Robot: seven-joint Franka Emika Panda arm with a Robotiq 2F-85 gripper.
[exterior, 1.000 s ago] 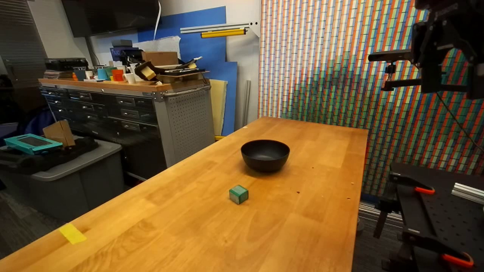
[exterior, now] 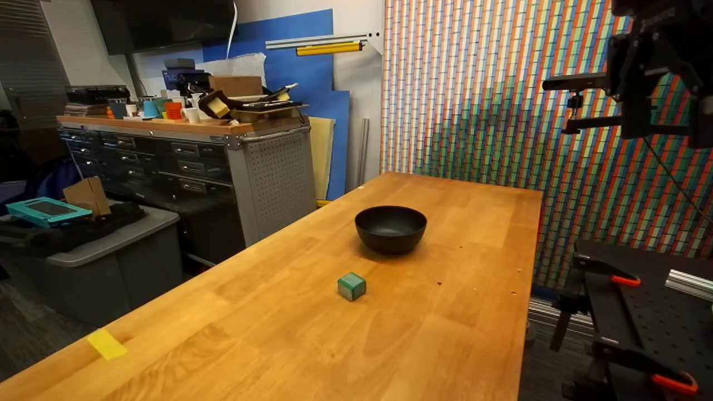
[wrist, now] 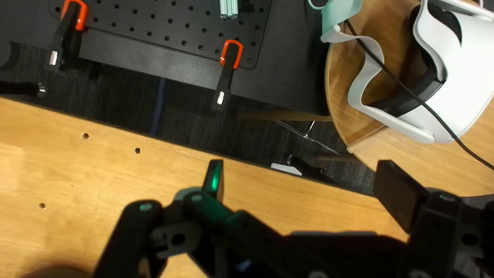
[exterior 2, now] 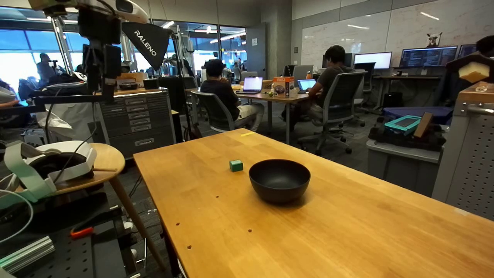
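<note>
A small green cube [exterior: 351,287] rests on the wooden table [exterior: 428,327], apart from a round black bowl [exterior: 391,229]. Exterior view 2 shows the same cube [exterior 2: 236,165] just beyond the bowl [exterior 2: 279,180] and to its left; the bowl is upright, and no object shows inside it. My gripper is high over the table's edge, well away from both. Its fingers [wrist: 400,194] stand wide apart in the wrist view with only table and floor visible between them. At the lower left corner of that view, a dark curved edge shows, perhaps the bowl.
Beside the table is a black workbench [wrist: 153,41] with orange-tipped clamps. A round stool [exterior 2: 107,160] holds a white headset [wrist: 463,78] with a cable. Yellow tape [exterior: 107,343] marks one table edge. Most of the tabletop is bare.
My gripper at the upper right of exterior view 1 is almost unmoved, perhaps a touch lower. Cube and bowl stay in place.
</note>
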